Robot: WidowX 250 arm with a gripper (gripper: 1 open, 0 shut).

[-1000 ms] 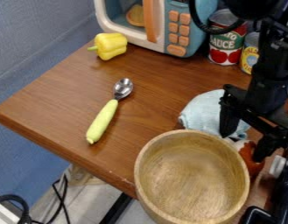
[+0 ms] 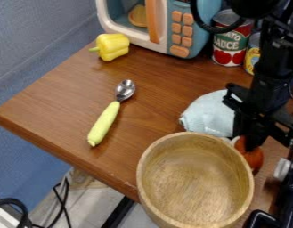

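Note:
The black arm reaches down on the right, its gripper (image 2: 255,136) low over an orange-red object (image 2: 252,156) beside a wooden bowl (image 2: 195,183). A pale blue cloth (image 2: 207,114) lies just left of the gripper, partly behind it. The fingertips are dark and overlap the objects, so whether they are open or shut, or holding anything, cannot be told.
A spoon with pale yellow handle (image 2: 104,122) lies on the wooden table (image 2: 65,116). A yellow pepper (image 2: 109,46), toy microwave (image 2: 160,22) and cans (image 2: 230,45) stand at the back. The table's left part is mostly clear.
The gripper has shifted slightly to the left. The bowl and other objects look unmoved.

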